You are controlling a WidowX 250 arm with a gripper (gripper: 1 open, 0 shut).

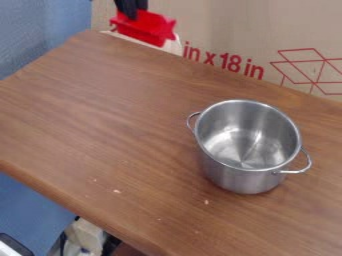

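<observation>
A red object (147, 28) is held up at the top of the view, left of centre, under the black gripper (131, 10), which is mostly cut off by the top edge; its fingers are too hidden to judge. A steel pot (246, 148) with two side handles stands on the right part of the wooden table; its inside looks empty.
A cardboard backdrop (274, 40) with red printing runs along the back. A blue surface (34, 30) lies beyond the table's left edge. The left and middle of the table are clear.
</observation>
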